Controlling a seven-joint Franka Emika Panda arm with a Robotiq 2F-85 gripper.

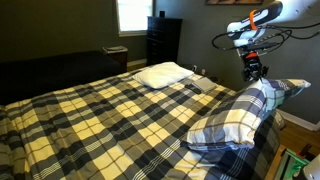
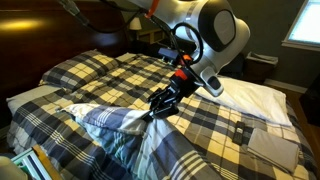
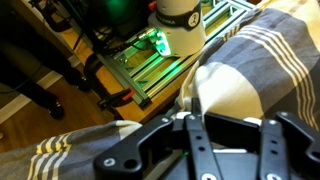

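A plaid blanket (image 2: pixel 140 125) in grey-blue, white and tan, with a pale underside, is raised into a peak at the bed's edge. At that peak is my gripper (image 1: pixel 258 76), pointing down. Seen in the second exterior view, the gripper (image 2: pixel 153 108) meets a gathered fold of the cloth. In the wrist view the gripper's fingers (image 3: pixel 206 145) are close together, with the pale blanket (image 3: pixel 228 88) bunched up at their tips. The fingers are shut on this fold; the exact pinch point is partly hidden by the fingers.
A plaid sheet (image 1: pixel 110 115) covers the wide bed. A white pillow (image 1: pixel 162 76) and a grey flat item (image 2: pixel 273 148) lie on it. The robot's base (image 3: pixel 180 35) and metal frame stand beside the bed's edge, close to the blanket.
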